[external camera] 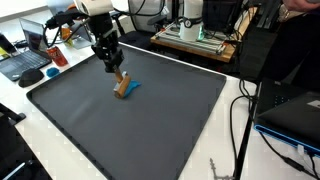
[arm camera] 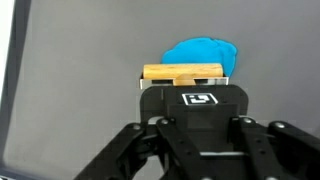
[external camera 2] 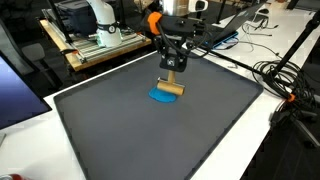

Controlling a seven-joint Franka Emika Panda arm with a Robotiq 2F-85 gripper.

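A wooden T-shaped tool, a thick bar [external camera: 122, 86] with a short handle, hangs from my gripper [external camera: 117, 69], which is shut on the handle [external camera 2: 171, 75]. The bar [arm camera: 182, 71] lies crosswise ahead of the gripper in the wrist view. Beside and partly under it is a flat, rounded blue piece [arm camera: 204, 52] on the dark table; in exterior view 2 the blue piece [external camera 2: 161, 96] peeks out at the bar's left. Whether the bar touches the blue piece cannot be told. The fingertips are mostly hidden by the gripper body in the wrist view.
The grey tabletop [external camera: 120, 130] is clear in front and to the right. A red object [external camera: 58, 57] and a laptop [external camera: 20, 62] stand off the left back edge. Cables [external camera: 240, 105] run beyond the right edge.
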